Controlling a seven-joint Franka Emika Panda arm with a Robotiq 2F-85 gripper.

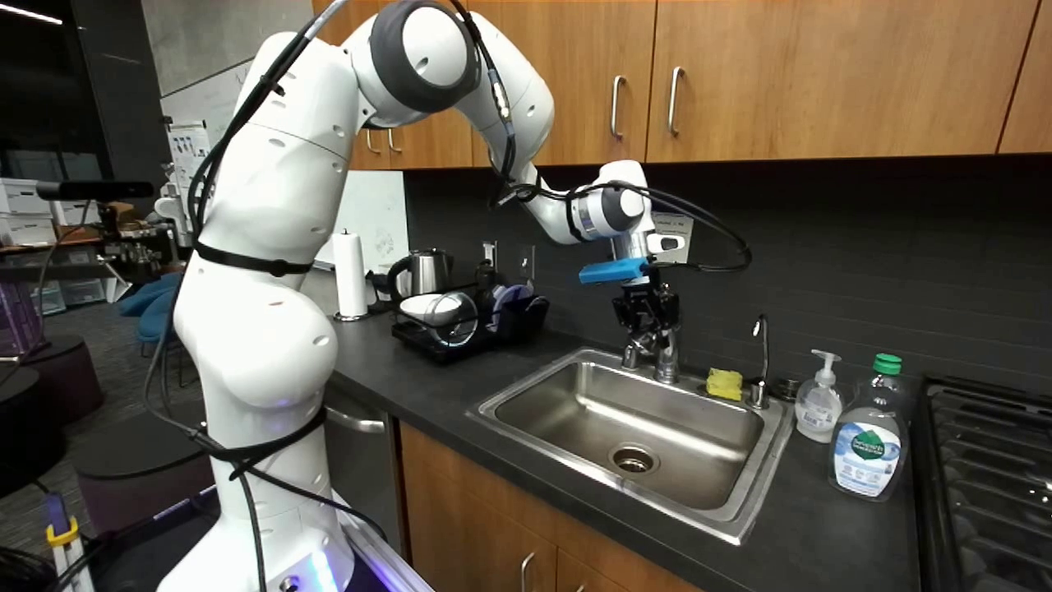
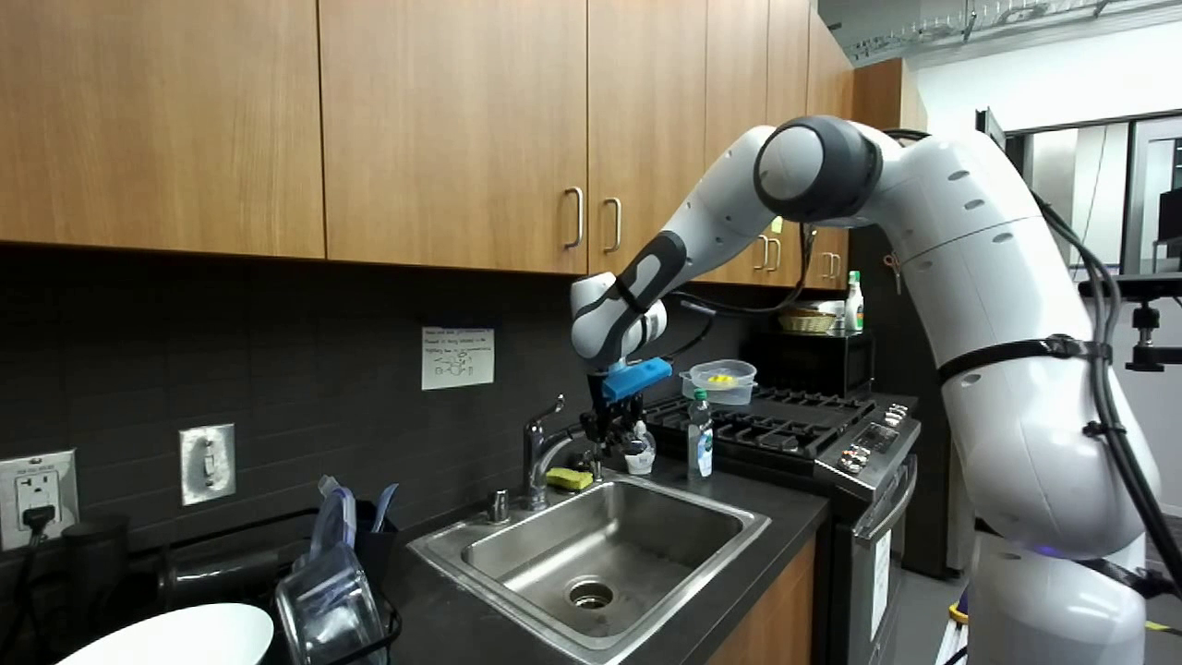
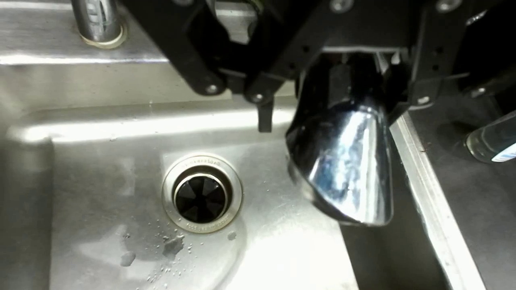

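Note:
A chrome faucet (image 1: 666,360) stands at the back rim of the steel sink (image 1: 631,424). My gripper (image 1: 647,314) is at the top of it, overlapping it in this view. In the wrist view, the shiny end of the faucet (image 3: 346,166) lies between my gripper's (image 3: 331,118) black fingers. A clear gap shows between the spout and the left finger; the right finger is close to the metal and partly hidden. Exterior view 2 has the gripper (image 2: 609,427) just right of the faucet's neck (image 2: 538,449). The fingers stand apart.
A yellow sponge (image 1: 725,384) and a small slim tap (image 1: 759,360) sit right of the faucet. Further right are a soap pump (image 1: 818,400) and a dish soap bottle (image 1: 869,434), beside the stove (image 1: 991,474). The dish rack (image 1: 468,321) is left. The sink basin is empty.

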